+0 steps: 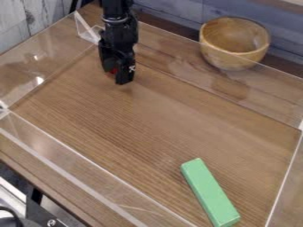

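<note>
My black gripper (117, 63) hangs down near the back left of the wooden table, its fingertips low at the tabletop around or over a small, dark reddish object that is mostly hidden by the fingers. I cannot tell from this view whether the object is held.
A wooden bowl (233, 40) stands at the back right. A green block (210, 191) lies at the front right. The middle of the table (148, 124) is bare. The table's left side has a raised clear edge.
</note>
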